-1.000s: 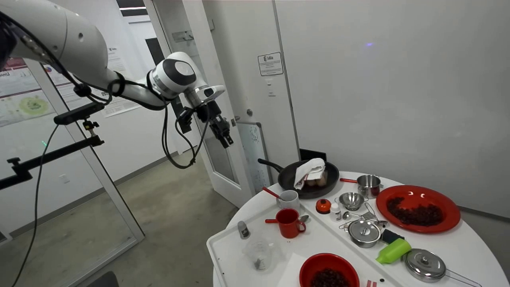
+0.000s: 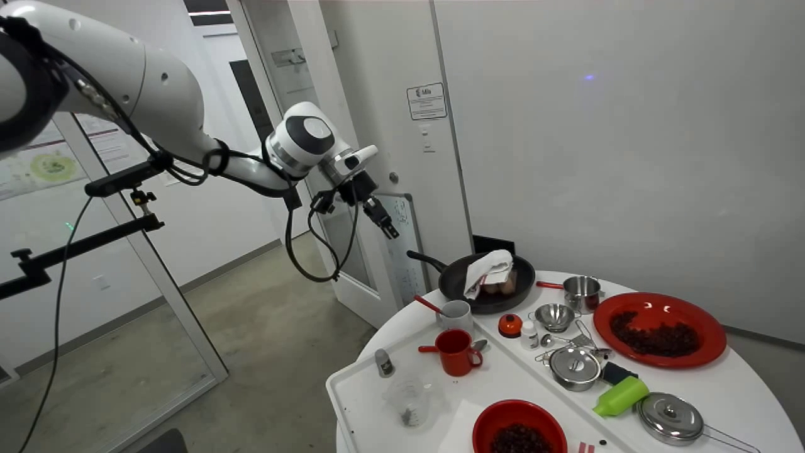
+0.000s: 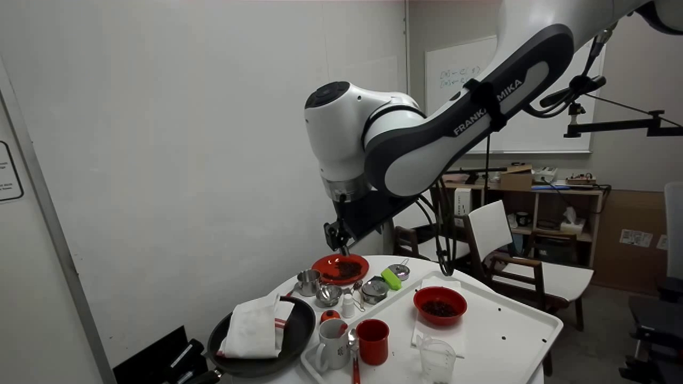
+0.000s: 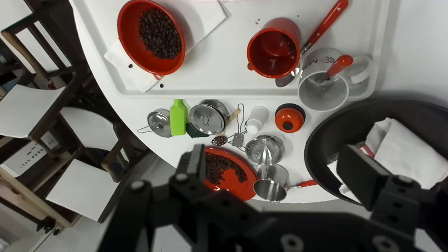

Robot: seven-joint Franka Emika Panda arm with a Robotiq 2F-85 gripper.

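Note:
My gripper is open in the wrist view, its two dark fingers wide apart with nothing held between them. In the first exterior view the gripper (image 2: 390, 230) hangs in the air, well above and left of the table. On the white tray (image 2: 351, 411) stand a red bowl of dark beans (image 2: 490, 423), a red mug (image 2: 455, 355) and a white mug (image 4: 323, 92) with a red-handled utensil in it. A spoon (image 4: 325, 25) lies between the two mugs. A clear measuring cup (image 3: 437, 358) sits near the tray's edge.
A red plate of beans (image 2: 655, 306), small steel pots, a colander (image 4: 264, 150) and a green bottle (image 4: 178, 117) crowd the table beside the tray. A black pan (image 3: 301, 329) holds a white cloth (image 3: 253, 326). Several loose beans dot the tray. Chairs stand beyond the table.
The arm has moved right and slightly down in the first exterior view, bringing my gripper closer to the table. The objects on the table have stayed where they were.

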